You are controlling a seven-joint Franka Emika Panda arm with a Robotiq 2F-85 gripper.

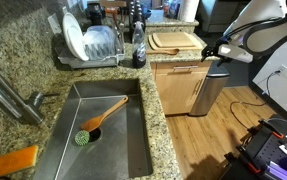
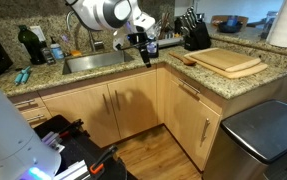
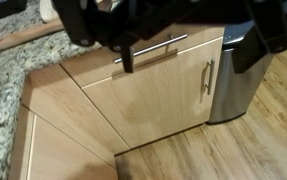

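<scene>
My gripper (image 1: 209, 56) stands open at the right of the counter corner, in front of the wooden drawer cabinet. In the wrist view its dark fingers (image 3: 125, 58) spread apart, with no object held between them. Below it show a drawer with a bar handle (image 3: 149, 47) and a cabinet door (image 3: 153, 100). A wooden spoon (image 1: 164, 50) lies on the counter by the cutting boards (image 1: 176, 41). In the sink (image 1: 58, 145) rests a wooden-handled brush (image 1: 105, 115) with a green head.
A dish rack with plates (image 1: 96, 42) and a dark bottle (image 1: 139, 48) stand behind the sink. On the floor beside the cabinet is a steel bin (image 1: 212, 88). An orange sponge (image 1: 13, 160) lies left of the sink. The wooden floor below is mostly clear.
</scene>
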